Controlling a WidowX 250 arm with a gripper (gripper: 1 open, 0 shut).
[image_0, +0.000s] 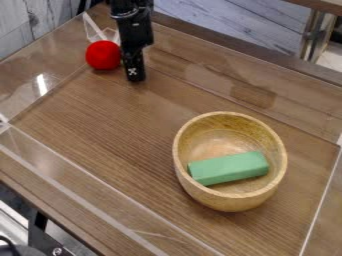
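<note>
The black gripper (135, 70) reaches down from the top of the view, its tip low over the table just right of a red round object (103, 55); it looks shut, though the fingertips are small and dark. Whether it touches the red object is unclear.
A yellow bowl (191, 130) holding a green block (227, 168) stands at the lower right of the wooden table. The middle and lower left of the table are clear. A pale raised edge runs along the top right.
</note>
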